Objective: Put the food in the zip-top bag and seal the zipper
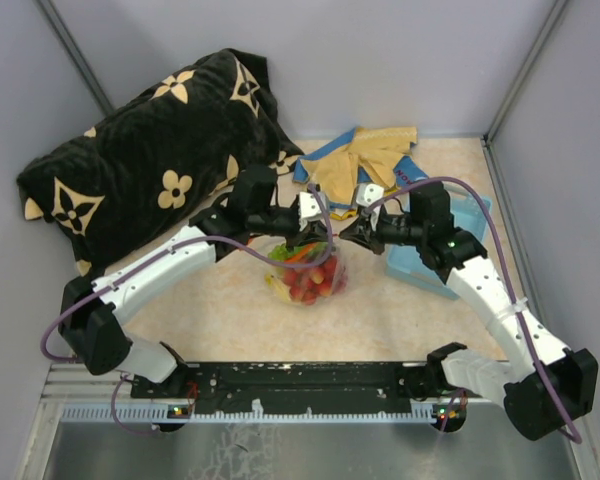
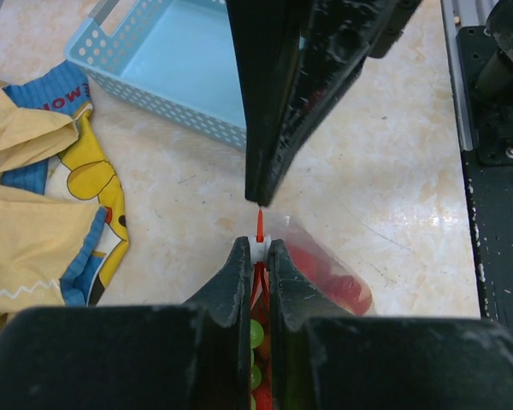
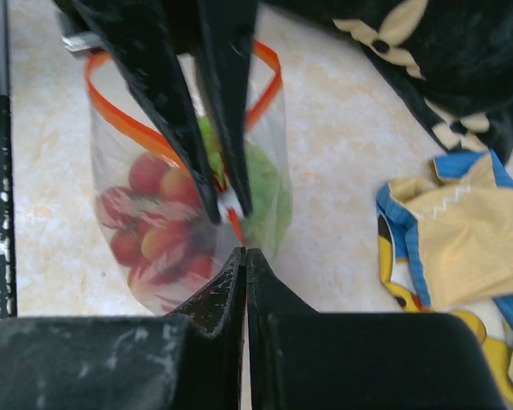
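The clear zip bag (image 1: 337, 282) stands on the table, holding red fruits (image 3: 154, 175) and something green (image 3: 272, 184). Its orange-red zipper strip (image 3: 124, 120) loops around a gaping mouth on the far side of the left fingers in the right wrist view. My left gripper is shut on the white slider (image 2: 258, 249) at one end of the zipper. A short red zipper end (image 2: 260, 224) sticks out past the slider and reaches the tips of my right gripper. That gripper is shut; whether the thin end lies between its fingers I cannot tell.
Behind the bag lies a yellow and blue cloth (image 1: 365, 160). A light blue basket (image 1: 420, 270) stands at the right under the right arm. A black patterned pillow (image 1: 160, 150) fills the back left. The front of the table is clear.
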